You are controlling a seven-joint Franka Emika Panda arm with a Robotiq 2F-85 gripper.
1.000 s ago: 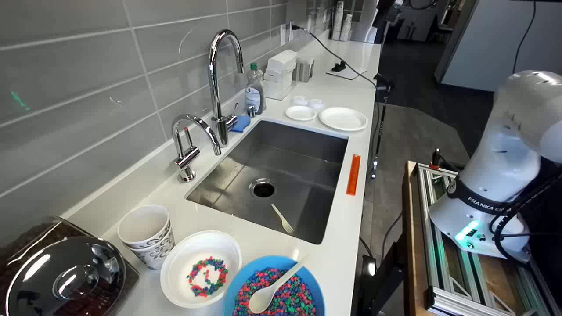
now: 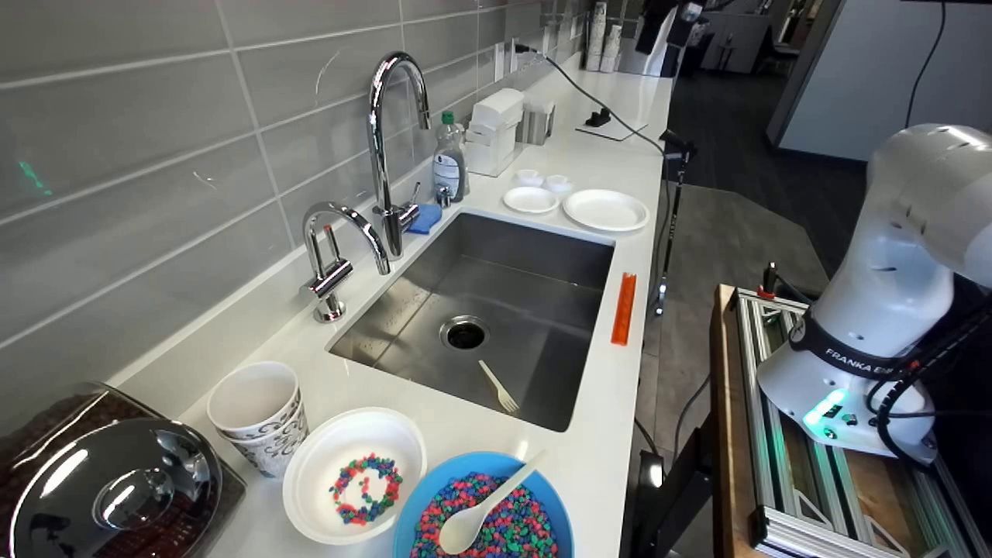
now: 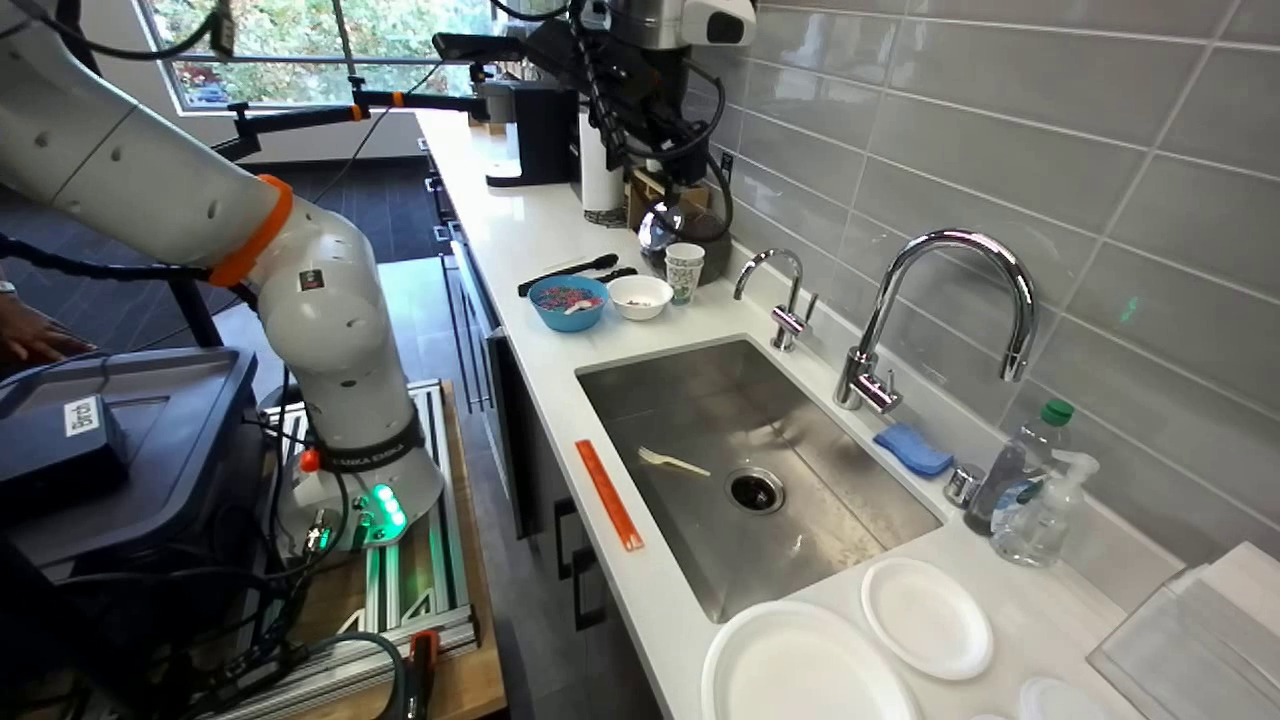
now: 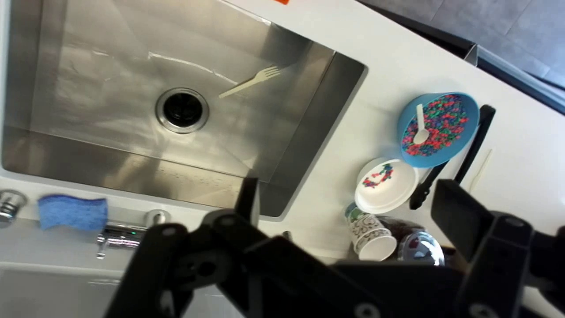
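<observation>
In the wrist view my gripper is open, its dark fingers (image 4: 459, 216) wide apart with nothing held between them. It hangs high over the counter. Below lie a white bowl (image 4: 390, 193) with a few coloured pieces and a blue bowl (image 4: 463, 143) full of red, green and blue pieces. A white spoon (image 4: 421, 130) rests on those pieces. Inside the steel sink (image 4: 122, 69), a pale fork (image 4: 254, 81) lies near the drain (image 4: 182, 110). Exterior view 2 shows the black hand (image 3: 654, 108) above the counter's far part.
Patterned cups (image 2: 265, 418) and a shiny-lidded container (image 2: 111, 493) stand beside the bowls. Black tongs (image 4: 474, 148) lie behind them. Two faucets (image 2: 381, 139) rise along the wall side. An orange strip (image 2: 624, 310) lies by the sink's edge; white plates (image 2: 606, 210) sit beyond it.
At the top right of exterior view 1, a dark part of the arm has shifted further into view, and the white arm has moved slightly. The bowls, spoon and fork have stayed put.
</observation>
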